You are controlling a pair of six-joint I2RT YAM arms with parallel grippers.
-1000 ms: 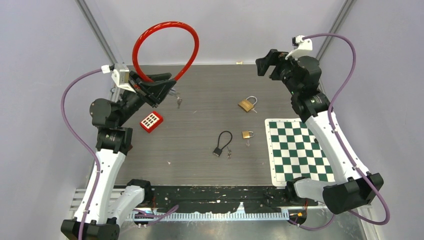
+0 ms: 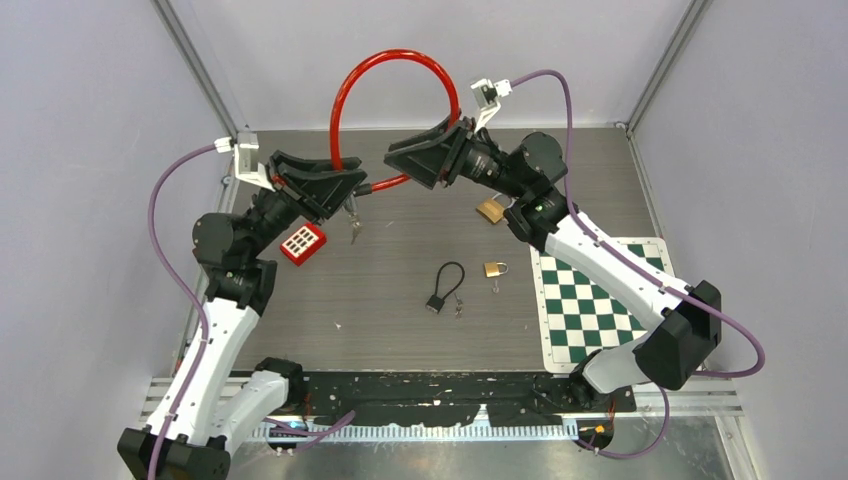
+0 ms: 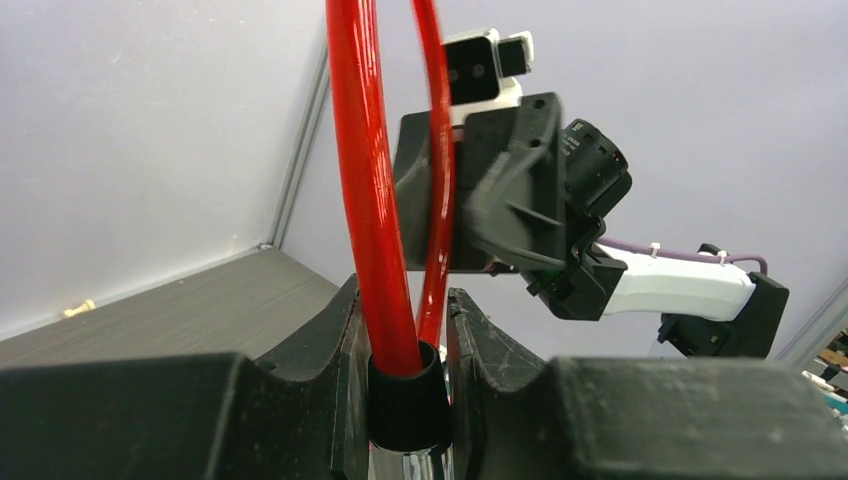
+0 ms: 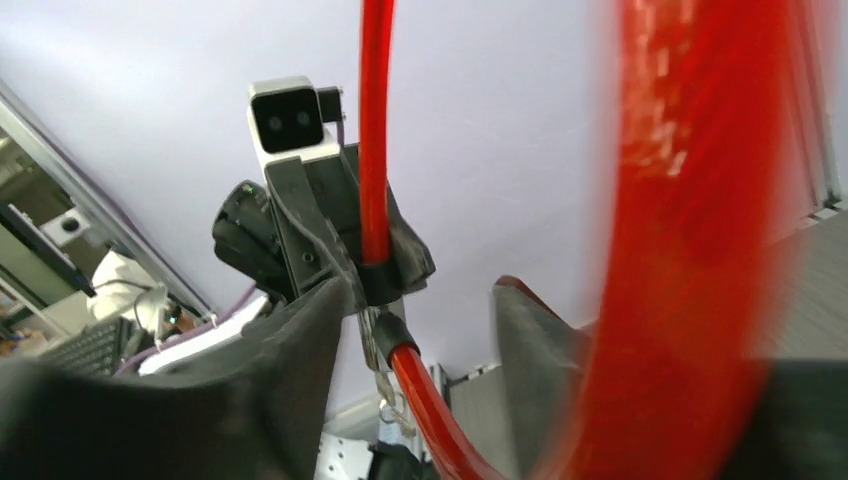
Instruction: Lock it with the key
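Note:
A red cable lock (image 2: 400, 54) arches between the two arms. My left gripper (image 2: 364, 178) is shut on its black end collar (image 3: 407, 405), from which both cable strands rise in the left wrist view. The keys (image 2: 355, 225) dangle beneath that end. Close by on the right, my right gripper (image 2: 407, 165) is part open, its two fingers (image 4: 318, 340) apart in the right wrist view. One cable stretch (image 4: 690, 250) runs blurred and very near past its right finger. Whether that stretch lies between the fingers, I cannot tell.
On the table lie a red box with white buttons (image 2: 303, 243), a large brass padlock (image 2: 490, 210), a small brass padlock (image 2: 491, 269) and a black cable lock (image 2: 435, 303). A green-and-white checkered board (image 2: 556, 335) is at the right. Mid-table has free room.
My right gripper has travelled left to the cable. The left arm has shifted slightly right with the lock, and the loop's end now sticks out at the right of the left fingers.

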